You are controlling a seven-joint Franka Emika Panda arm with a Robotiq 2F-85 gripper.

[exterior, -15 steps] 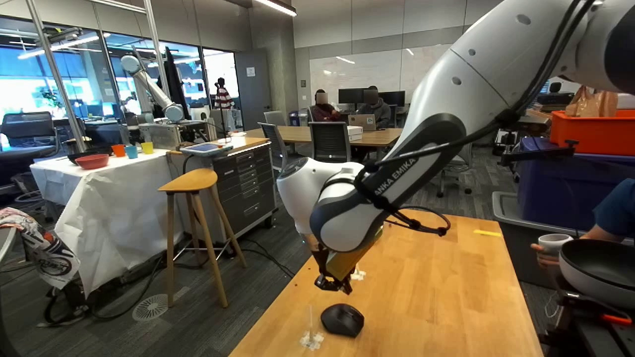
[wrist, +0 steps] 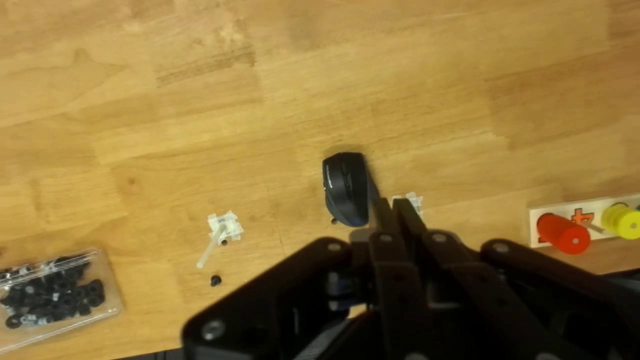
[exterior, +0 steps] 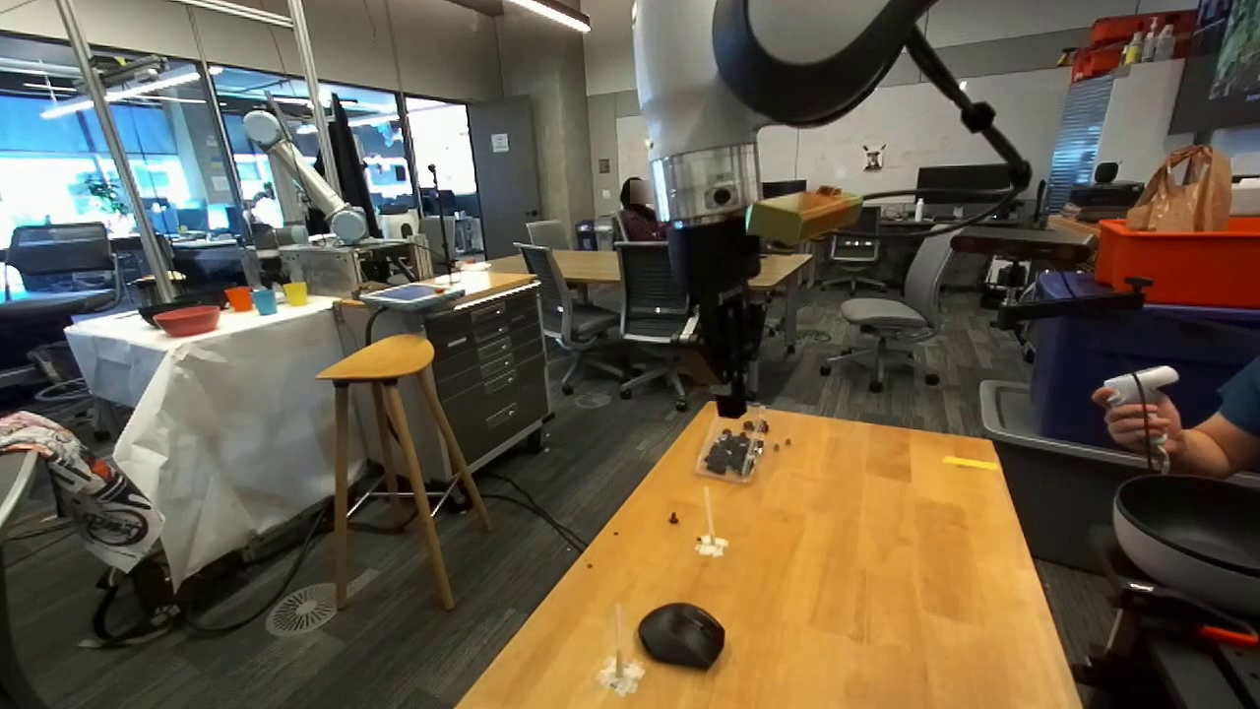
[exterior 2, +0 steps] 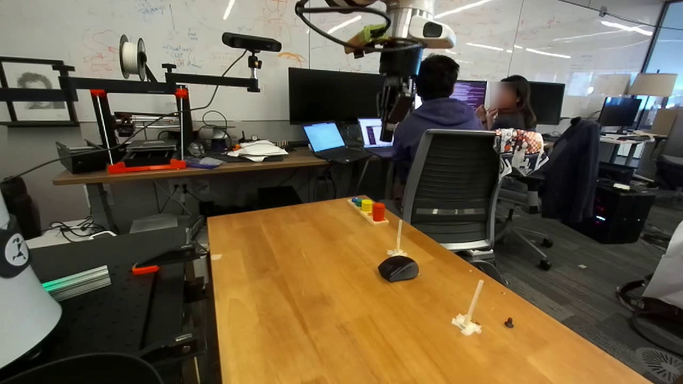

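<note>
My gripper is shut, with nothing showing between its fingers, and hangs high above the wooden table (exterior: 874, 555). In the wrist view a black mouse (wrist: 346, 187) lies just past the fingertips in the picture, though the gripper is well above it. One upright thin stick (exterior 2: 399, 236) on a taped base stands close to the mouse. Another such stick (wrist: 212, 245) stands farther along the same table edge. The fingers hide part of the nearer stick's base in the wrist view.
A clear box of small black parts (exterior: 731, 453) sits at one end of the table. Toward the other end is a wooden board with red and yellow cylinders (exterior 2: 378, 212). A small dark piece (wrist: 216, 280) lies by the farther stick. Much of the table is bare.
The arm has risen well clear of the table; the gripper was low, near the sticks and the mouse. The parts box is now in sight. The mouse has not visibly moved.
</note>
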